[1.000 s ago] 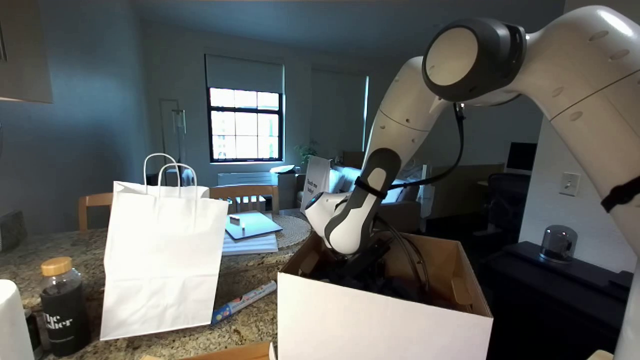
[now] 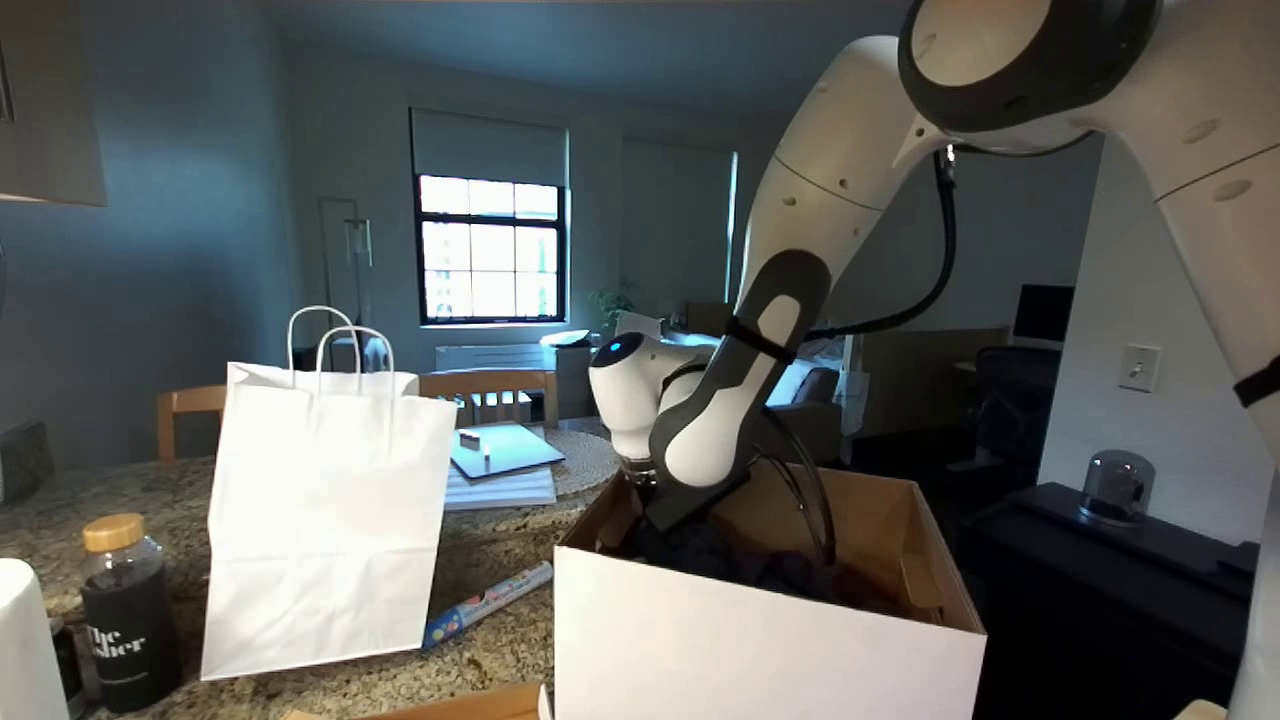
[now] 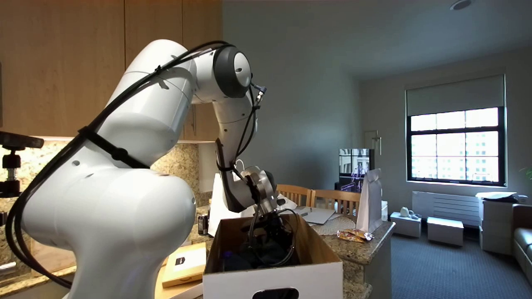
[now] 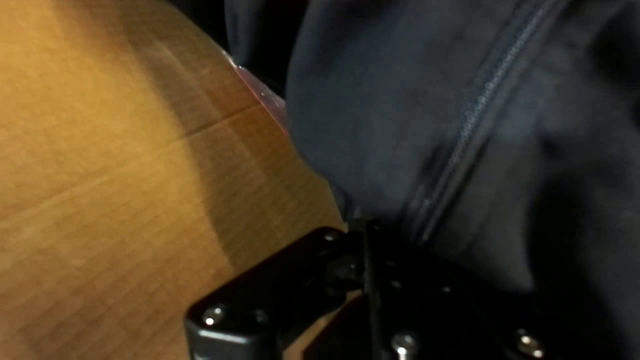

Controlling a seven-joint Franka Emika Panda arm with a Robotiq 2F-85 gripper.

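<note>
My gripper reaches down inside a large white box with a brown inner wall (image 2: 768,636). Its fingers look shut, their tips against dark cloth (image 4: 390,114) with a zipper or seam running across it. Whether a thin fold of that cloth is caught between them cannot be made out. Bare cardboard (image 4: 108,198) fills the left of the wrist view. From both exterior sides the fingertips are hidden by the box and the dark contents.
A white paper bag (image 2: 330,528) stands on the counter left of the box, with a bottle (image 2: 130,618) to the left of it. A blue-ended tube (image 2: 486,604) lies between bag and box. In exterior view 2, a snack packet (image 3: 355,235) rests near the counter's edge.
The arm's elbow and wrist have risen, and the wrist has turned more upright, shifting slightly left in exterior view 1. The box and bag have stayed put.
</note>
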